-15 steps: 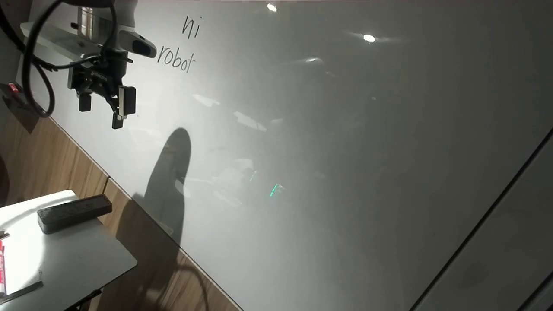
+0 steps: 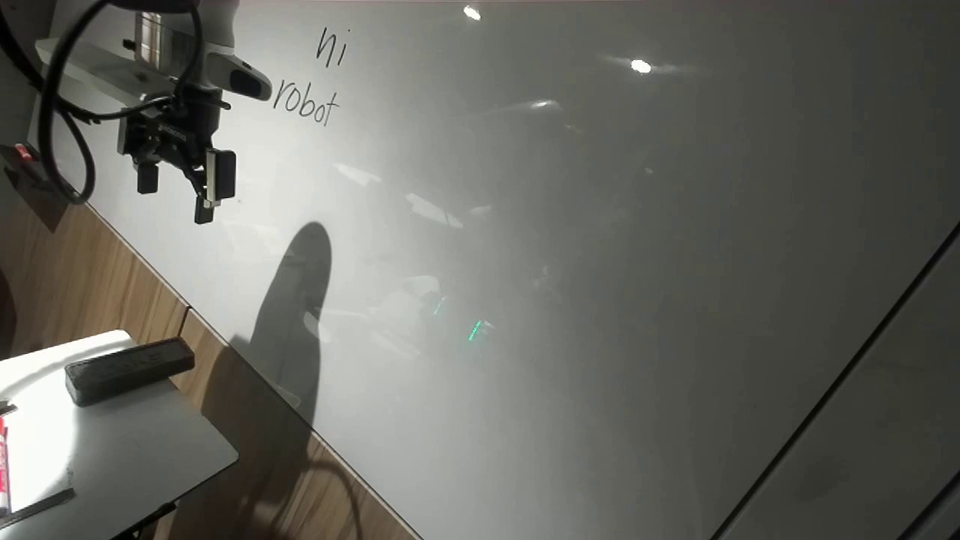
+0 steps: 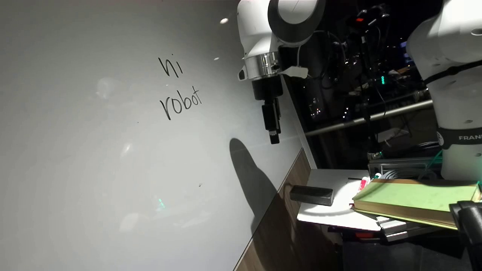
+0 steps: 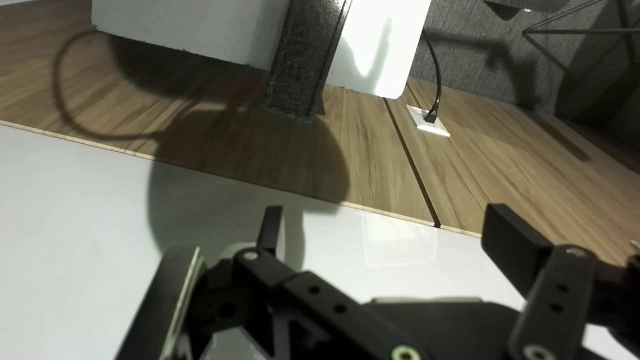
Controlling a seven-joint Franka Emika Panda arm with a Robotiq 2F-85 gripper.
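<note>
My gripper (image 2: pixel 176 199) hangs at the upper left in exterior view 1, beside the whiteboard (image 2: pixel 558 270). Its fingers stand wide apart in the wrist view, with nothing between them. Black handwriting (image 2: pixel 307 102) on the board reads "hi robot". A dark eraser (image 2: pixel 130 370) rests on the small white table (image 2: pixel 171 450), its end sticking out past the edge on the board side. Exterior view 2 shows the same eraser (image 3: pixel 311 195) below and to the right of the gripper (image 3: pixel 274 137), well apart from it. The wrist view has the eraser (image 4: pixel 309 57) at the top.
Red-marked pens (image 3: pixel 363 183) and a green book (image 3: pixel 415 196) lie near the table's far side. The lower part of my white arm (image 3: pixel 461 99) stands at the right in exterior view 2. Wood panelling (image 2: pixel 279 459) borders the board below. The board's middle is clear of objects.
</note>
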